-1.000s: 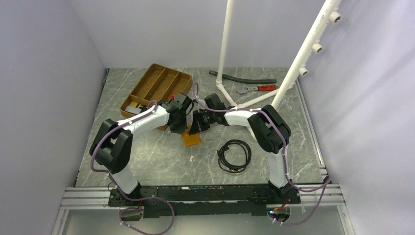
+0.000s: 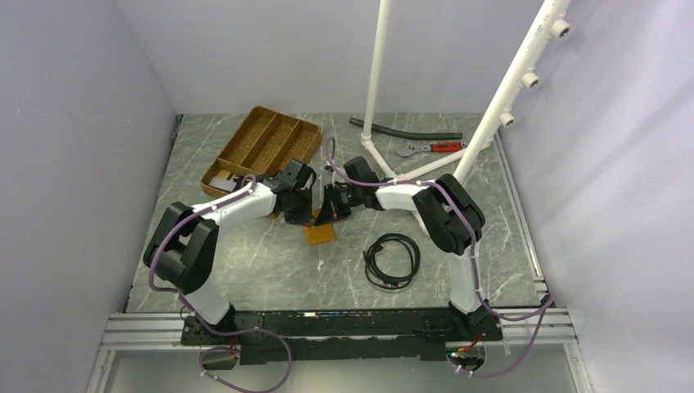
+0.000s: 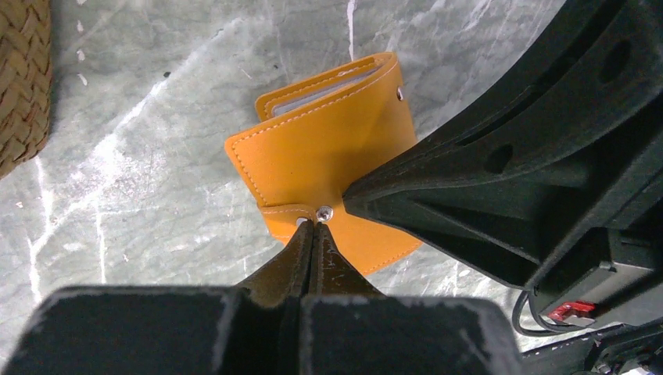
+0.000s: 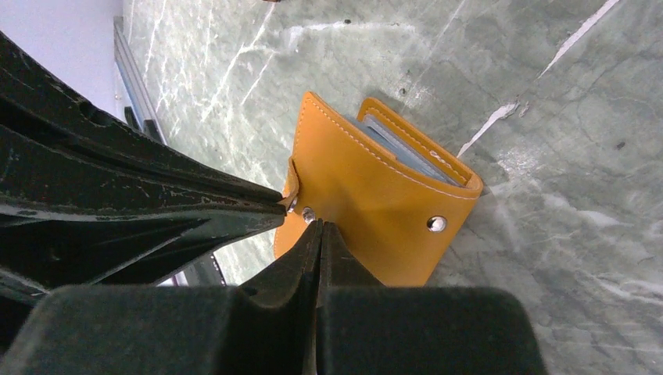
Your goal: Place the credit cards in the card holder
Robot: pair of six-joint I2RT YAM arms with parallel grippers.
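The orange card holder lies on the table between my two arms. In the left wrist view, grey card edges show in its gaping pocket. The same edges are visible inside the holder in the right wrist view. My left gripper is shut, its tips at the small snap strap. In the right wrist view that strap stands up against the left fingertips; whether they pinch it is unclear. My right gripper is shut over the holder's front, beside the other snap, with nothing visible between its fingers.
A woven compartment tray stands behind the left arm, with a few items in its near-left compartment. White pipes stand at the back right, where a wrench and a dark tube lie. A coiled cable sits to the right; the left front is clear.
My left gripper has shifted slightly, its tips coming closer to the strap side of the holder. My right arm and the holder look almost unmoved.
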